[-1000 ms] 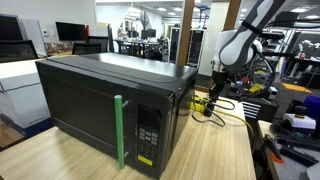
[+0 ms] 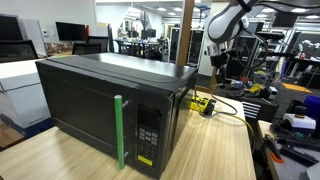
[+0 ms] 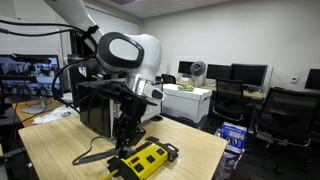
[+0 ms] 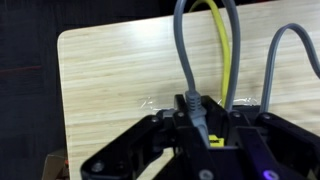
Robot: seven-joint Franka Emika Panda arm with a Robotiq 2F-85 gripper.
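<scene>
In the wrist view, my gripper is shut on a grey cable (image 4: 182,45), which runs up from between the fingers over the wooden table. Exterior view 1 has the gripper (image 2: 213,62) raised above the table's far right end, small and hard to make out. Exterior view 2 has the gripper (image 3: 123,147) above and behind a black-and-yellow object (image 3: 146,161). In the wrist view, only a bit of yellow (image 4: 216,141) shows behind the fingers.
A black microwave (image 2: 105,105) with a green strip (image 2: 119,130) fills much of the table. A yellow cable (image 2: 235,116) crosses the far right of the table (image 2: 215,150), whose front part there is bare. Grey loops (image 4: 270,70) hang near the gripper.
My arm has lifted from low over the table's far end, by the yellow object, to well above it. The microwave has stayed put.
</scene>
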